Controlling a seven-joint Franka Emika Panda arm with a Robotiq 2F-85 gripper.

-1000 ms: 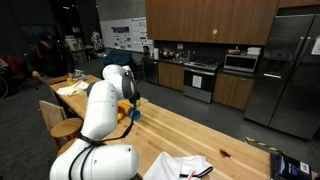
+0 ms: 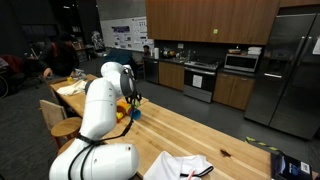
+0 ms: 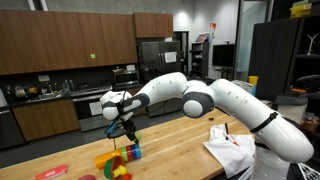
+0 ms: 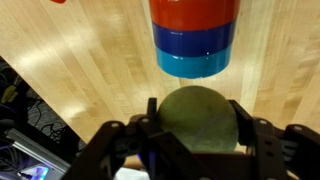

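Note:
In the wrist view my gripper is shut on a round, dull green object (image 4: 202, 108), its flat face toward the camera. The dark fingers press in from both sides and hide its lower part. Just beyond it in that view stands a blue and red banded cylinder (image 4: 194, 62), with a strip of table showing between the two. The second exterior view puts the arm's end over the coloured pieces, near a blue piece (image 3: 136, 152). What the fingers hold can be made out there as a small, round green object.
Orange (image 3: 107, 159) and red (image 3: 109, 169) pieces crowd close to the blue one. A separate red piece (image 3: 50, 172) lies at the left. A white cloth (image 2: 178, 166) rests nearer the arm's base. The wooden table (image 2: 195, 135) is mostly bare between.
Little differs between the first exterior view's two frames. The arm's far end looks slightly shifted from before, while the pieces on the table stay where they were.

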